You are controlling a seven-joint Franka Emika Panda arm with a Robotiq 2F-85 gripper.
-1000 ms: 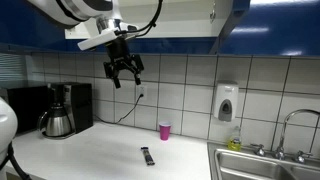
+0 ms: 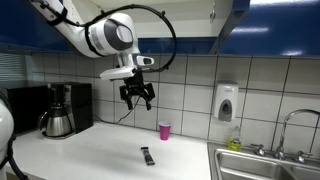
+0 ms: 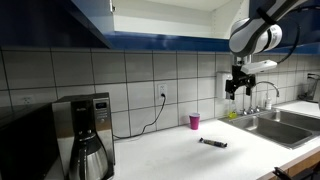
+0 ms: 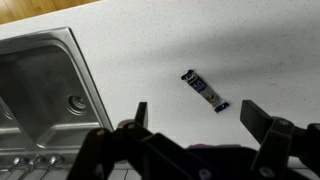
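A small dark bar in a wrapper (image 4: pixel 205 91) lies flat on the white counter (image 4: pixel 150 60), roughly central in the wrist view. In exterior view 1 the same bar (image 2: pixel 147 156) is right of the counter's middle. High over the counter hangs my gripper (image 2: pixel 139 102), its fingers spread wide with nothing between them. From the second side view, the gripper (image 3: pixel 242 92) is well above the counter, to the right of the bar (image 3: pixel 213 143). In the wrist view the bar shows between the two open fingers, far below them.
A pink cup (image 2: pixel 165 131) stands near the tiled back wall. The steel sink (image 2: pixel 245 165) is at the right, with a soap bottle (image 2: pixel 236 138) behind it. A coffee maker (image 3: pixel 88 140) occupies the left end. Counter around the bar is clear.
My arm and gripper have come down and a little to the right in exterior view 1. The bar and cup have stayed put.
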